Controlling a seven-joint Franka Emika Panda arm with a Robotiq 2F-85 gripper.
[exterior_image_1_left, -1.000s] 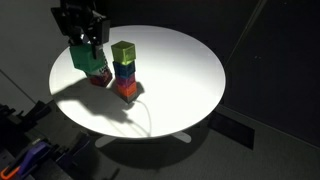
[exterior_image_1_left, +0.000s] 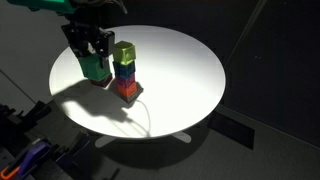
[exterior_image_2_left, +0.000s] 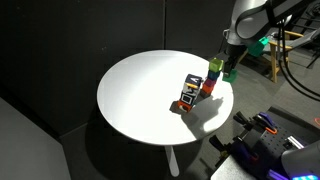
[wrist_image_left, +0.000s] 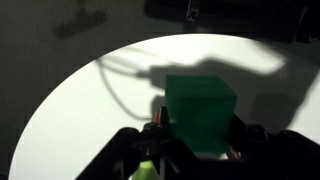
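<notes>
My gripper (exterior_image_1_left: 94, 48) is shut on a green block (exterior_image_1_left: 96, 67), which also fills the middle of the wrist view as a dark green block (wrist_image_left: 200, 110). Just below it in the first exterior view shows a dark reddish block (exterior_image_1_left: 102, 81); whether the two touch, I cannot tell. To the right stands an upright stack of blocks, with a yellow-green block (exterior_image_1_left: 124, 51) on top, a blue block (exterior_image_1_left: 124, 70) in the middle and an orange-red block (exterior_image_1_left: 127, 90) at the bottom. The fingertips are mostly hidden in shadow.
The round white table (exterior_image_1_left: 180, 80) is bare across its far and right portions. In the second exterior view a dark-and-white patterned item with orange (exterior_image_2_left: 189, 92) stands left of the stack. The stack is close beside the held block.
Over the last second the gripper and green block have moved down and slightly right, closer to the reddish block. The stack stays in place.
</notes>
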